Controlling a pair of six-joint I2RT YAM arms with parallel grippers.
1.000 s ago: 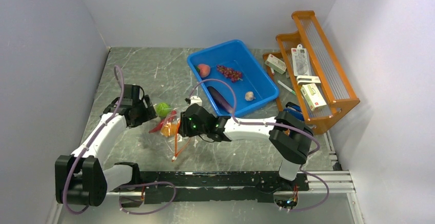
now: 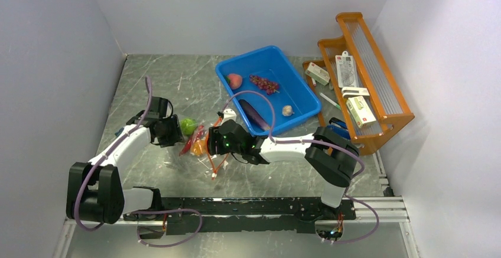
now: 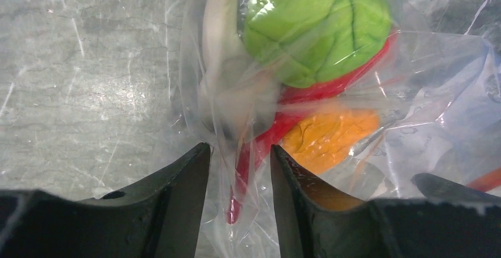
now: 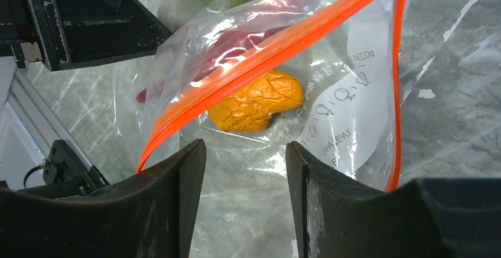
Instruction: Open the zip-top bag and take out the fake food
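The clear zip top bag (image 4: 360, 104) with orange seals lies between the grippers, holding green lettuce (image 3: 313, 28), a red pepper (image 3: 331, 91), an orange-yellow piece (image 4: 254, 104) and a pale item (image 3: 227, 28). My left gripper is part open above the bag's left part, with film and red pepper seen between and beyond its fingers. My right gripper is part open over the orange-seal end, the table seen between its fingers. Whether either touches the film is unclear.
A blue bin (image 2: 304, 81) holding a peach, grapes, eggplant and garlic stands behind the right arm. A wooden rack (image 2: 387, 81) with boxes is at the right. Bare table lies front and back left.
My left gripper has moved slightly right, toward the bag. The bag's orange seal has shifted right. My right gripper has moved slightly.
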